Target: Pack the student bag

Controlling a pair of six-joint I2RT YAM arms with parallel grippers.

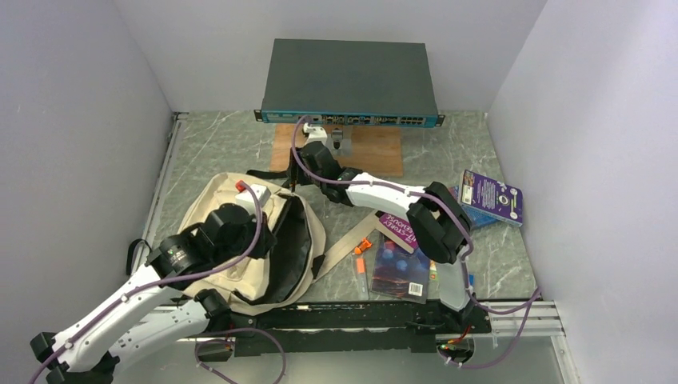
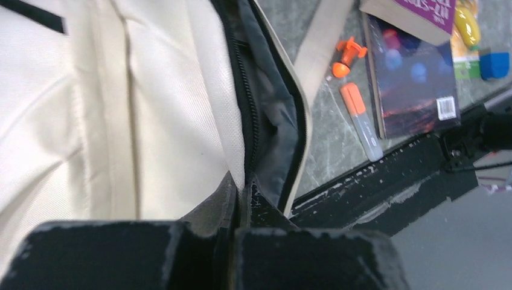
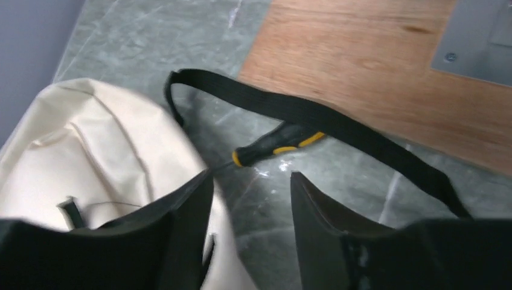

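Observation:
The cream student bag [image 1: 240, 276] lies at the left of the table, its dark-lined opening [image 1: 289, 252] gaping to the right. My left gripper is shut on the zippered edge of the bag's flap, the thin cloth running in between its fingertips. Beyond the bag's far right corner, my right gripper stands part open with nothing between its fingers. A dark book [image 1: 401, 276], a purple-covered book [image 1: 397, 230], an orange-capped marker [image 2: 362, 121] and a small orange item [image 2: 347, 57] lie right of the bag.
Stacked books [image 1: 492, 198] stand at the right. A black strap [image 3: 272, 103] crosses above a black-and-yellow handle [image 3: 272, 145] near the wooden board [image 3: 362, 66]. At the back stands a rack unit [image 1: 348, 80]. A bag strap [image 1: 348, 246] stretches toward the books.

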